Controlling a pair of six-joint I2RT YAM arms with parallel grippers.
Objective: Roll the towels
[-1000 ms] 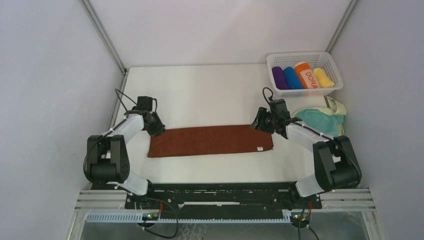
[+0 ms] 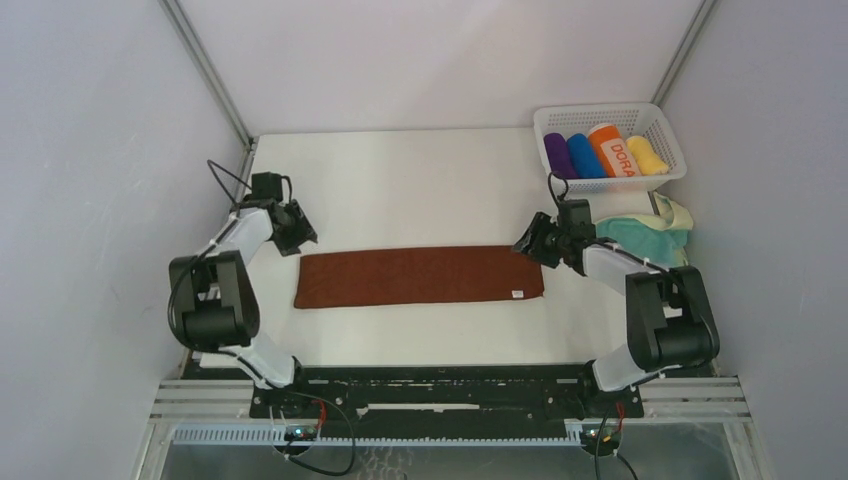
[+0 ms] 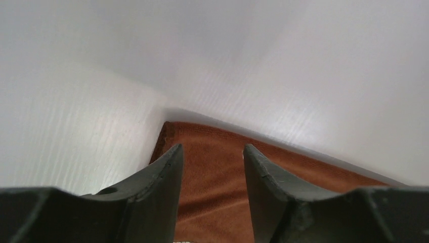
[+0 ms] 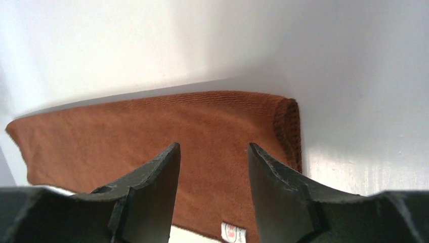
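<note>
A brown towel (image 2: pixel 420 278), folded into a long flat strip, lies crosswise on the white table. Its white tag (image 2: pixel 517 295) shows near the right front corner. My left gripper (image 2: pixel 310 240) is open just beyond the towel's far left corner; in the left wrist view the towel (image 3: pixel 212 172) passes beneath and between the parted fingers. Over the far right end, my right gripper (image 2: pixel 521 249) also stands open. The right wrist view shows the towel (image 4: pixel 212 152) lying flat below its fingers (image 4: pixel 164 187), with the folded end layers visible. Neither gripper holds anything.
A white basket (image 2: pixel 653 118) at the back right contains purple, blue, orange and yellow rolls. In front of it, a teal and cream cloth (image 2: pixel 640 235) lies heaped beside the right arm. Free white table (image 2: pixel 400 190) stretches behind the towel.
My left gripper has moved left and away from the front, clearing the towel's far left corner. My right gripper has shifted slightly right. The towel has edged slightly toward the back and still lies flat.
</note>
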